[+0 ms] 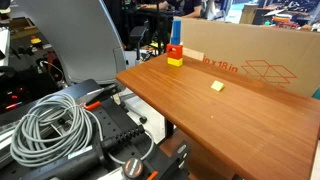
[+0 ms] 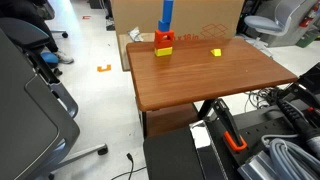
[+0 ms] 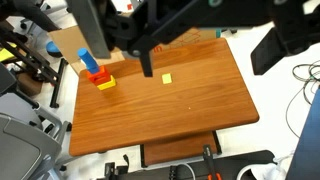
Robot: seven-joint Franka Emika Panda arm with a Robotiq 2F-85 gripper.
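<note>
A small stack stands near one edge of the wooden table (image 1: 215, 115): a yellow block (image 1: 175, 62) at the bottom, a red block (image 1: 174, 50) over it and a tall blue block (image 1: 177, 32) on top. Apart from the stack, a single small yellow block (image 1: 217, 86) lies on bare wood, seen also as the yellow block (image 3: 167, 78) in the wrist view. My gripper is open above the table, its dark fingers wide apart with nothing held between them. In the wrist view the blue block (image 3: 88, 60) shows left of the fingers. Neither exterior view clearly shows the gripper.
A cardboard panel (image 1: 245, 55) rises along the table's far side. Coiled grey cable (image 1: 50, 130) lies on dark equipment beside the table. An office chair (image 2: 30, 38) stands away on the floor. Most of the tabletop is clear.
</note>
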